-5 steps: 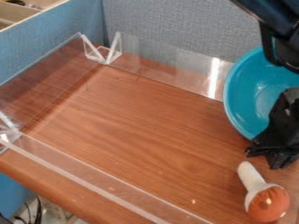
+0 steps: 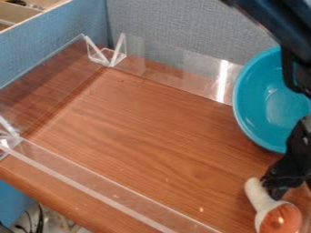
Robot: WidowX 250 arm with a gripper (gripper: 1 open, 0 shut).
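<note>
A toy mushroom (image 2: 275,215), with a white stem and an orange-red cap, lies on its side at the bottom right of the wooden board. My black gripper (image 2: 277,187) comes in from the right and is low over the stem's upper part, its fingers open; whether they straddle the stem is hard to tell. Part of the gripper runs out of the frame.
A turquoise bowl (image 2: 255,100) stands at the back right, partly behind my arm. Clear plastic guards (image 2: 158,56) edge the board along the back, left and front. The middle of the board is bare.
My gripper has come down from beside the bowl to the mushroom. The mushroom has shifted slightly down and to the right in the view.
</note>
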